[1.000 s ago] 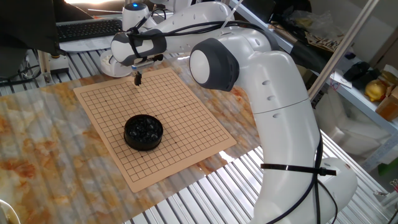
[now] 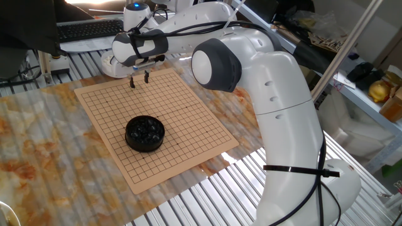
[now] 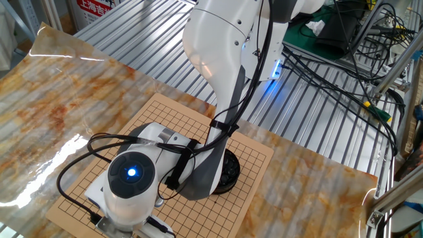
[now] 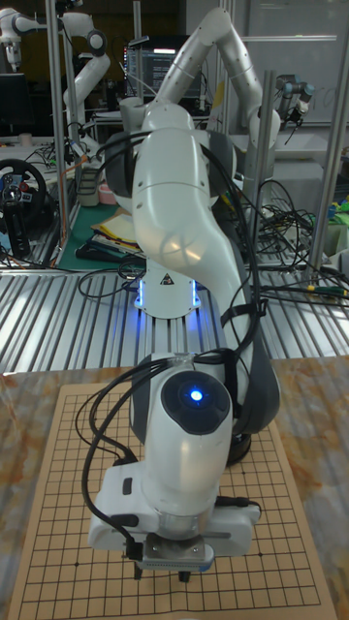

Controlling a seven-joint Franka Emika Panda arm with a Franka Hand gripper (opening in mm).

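Note:
A tan board [image 2: 195, 135] with a black grid lies flat on the table. Standing on it is a round black bowl [image 2: 145, 145] holding several shiny black pieces. Over the far end of the board hangs my gripper [image 2: 139, 80], its two dark fingers spread apart and empty. The bowl is well away from the fingers, toward the near side in exterior view 1. From above, in exterior view 2, the arm partly covers the bowl [image 3: 231, 173], and the fingers are hidden under the hand. Exterior view 3 shows only the finger ends below the hand.
The marble-patterned sheet [image 2: 56, 144] around the board is bare. A keyboard [image 2: 91, 29] sits behind the far edge. The robot's upright arm [image 2: 286, 119] stands on the right, over slatted metal [image 2: 207, 204].
My gripper's fingers, together a second ago, now stand apart. The arm, the board and the bowl have not visibly moved.

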